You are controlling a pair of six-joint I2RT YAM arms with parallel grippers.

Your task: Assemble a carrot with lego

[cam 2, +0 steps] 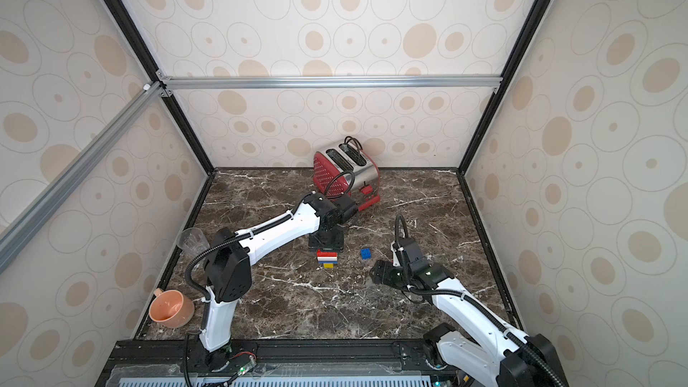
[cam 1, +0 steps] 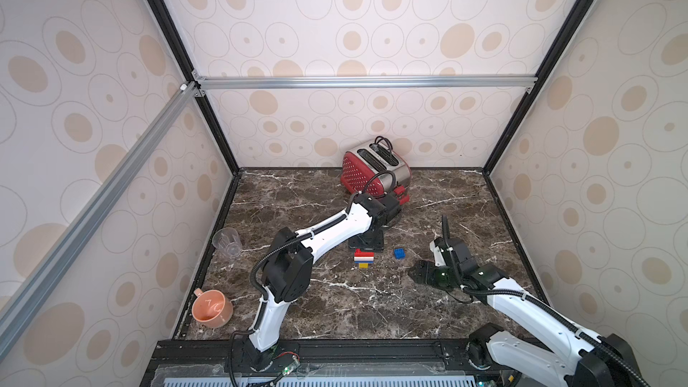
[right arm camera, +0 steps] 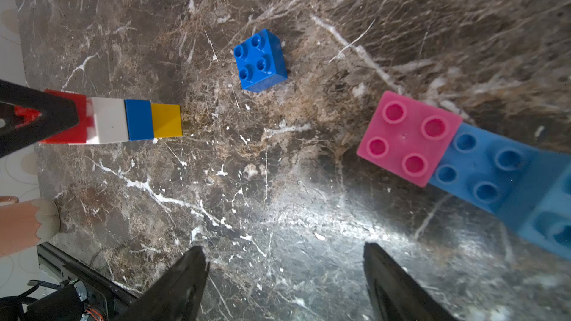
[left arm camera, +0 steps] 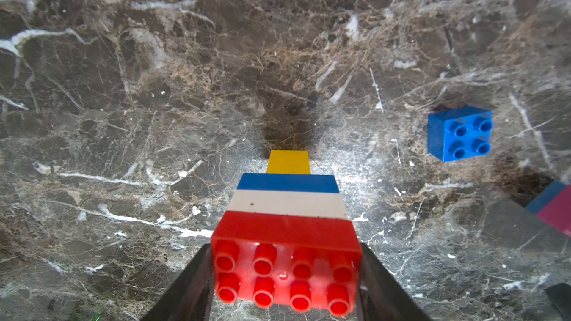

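A stack of red, white, blue and yellow bricks (left arm camera: pixel 285 229) runs from its wide red studded end down to a narrow yellow brick. My left gripper is shut on the red brick (left arm camera: pixel 288 231) at that end. Right of the stack, a small blue brick (left arm camera: pixel 458 133) rests by itself on the table, studs showing. In the right wrist view, a pink brick (right arm camera: pixel 410 136) joins a line of blue bricks (right arm camera: pixel 487 166) that runs off the right edge. My right gripper stands open, its fingers apart with bare tabletop between them.
A red and silver toaster (cam 1: pixel 376 168) stands at the back, behind the left gripper. A clear cup (cam 1: pixel 228 242) and an orange mug (cam 1: pixel 212 308) are on the left side. Marble tabletop (cam 1: pixel 351 308) lies free in front of the stack.
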